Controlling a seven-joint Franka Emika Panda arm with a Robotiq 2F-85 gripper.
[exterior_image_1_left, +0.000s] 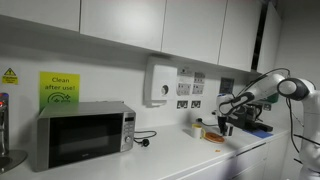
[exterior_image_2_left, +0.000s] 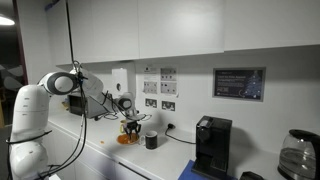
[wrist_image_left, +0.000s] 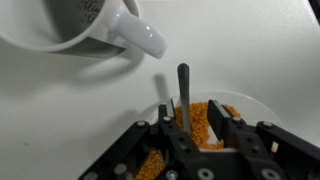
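Note:
In the wrist view a white plate or shallow bowl (wrist_image_left: 258, 108) holds orange grains (wrist_image_left: 197, 123). A thin dark handle (wrist_image_left: 184, 85) with a rounded end stands up over it. My gripper is part open around this handle, with gaps showing beside it; whether either finger touches it is hard to tell. The handle's lower part is hidden among the gripper's fingers. In exterior view 1 my gripper (exterior_image_1_left: 224, 127) is low over the counter by the orange round patch (exterior_image_1_left: 213, 137). Exterior view 2 shows the gripper (exterior_image_2_left: 131, 128) above that orange patch (exterior_image_2_left: 127, 140).
A white mug (wrist_image_left: 75, 25), its handle towards the plate, is close by at the upper left of the wrist view. In exterior view 2 a dark mug (exterior_image_2_left: 151, 141) and a black coffee machine (exterior_image_2_left: 213, 145) stand to the right. A microwave (exterior_image_1_left: 85, 132) occupies the counter's left.

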